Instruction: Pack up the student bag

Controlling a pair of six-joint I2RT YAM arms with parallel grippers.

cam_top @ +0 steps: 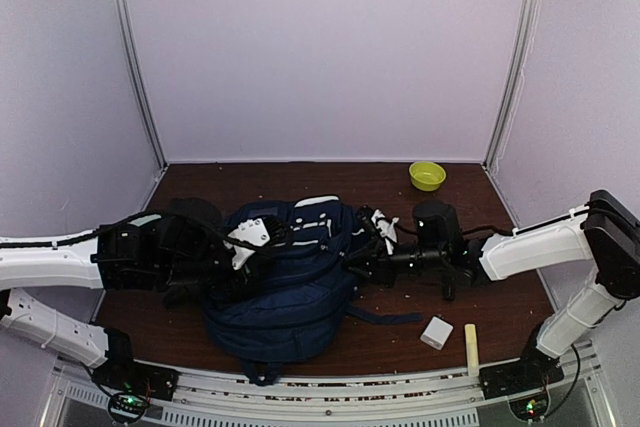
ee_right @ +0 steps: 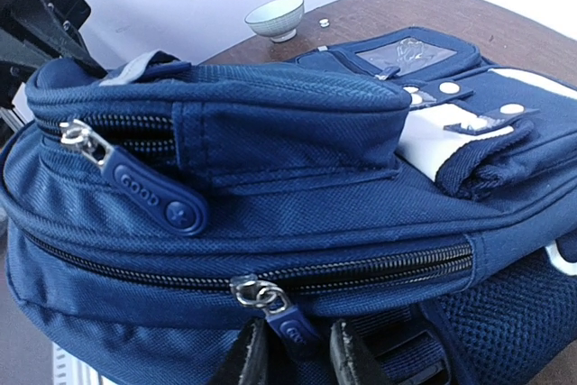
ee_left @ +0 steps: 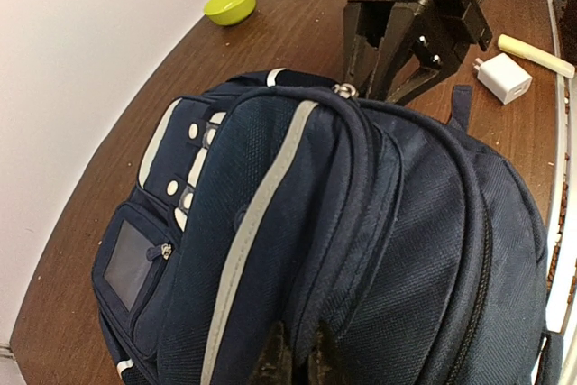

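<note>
A navy backpack (cam_top: 285, 317) lies on the wooden table, its straps and zips visible. My left gripper is over the bag's left part, shut, its tips on the fabric at the lower edge of its own view. My right gripper is at the bag's right side, fingers part open on either side of a zip pull (ee_right: 290, 326) marked with lettering. A second, higher zip pull (ee_right: 153, 191) hangs from the front pocket.
A yellow-green bowl (cam_top: 427, 174) stands at the back right. A white charger (cam_top: 436, 333) and a pale yellow stick (cam_top: 472, 349) lie at the front right. The back of the table is largely clear.
</note>
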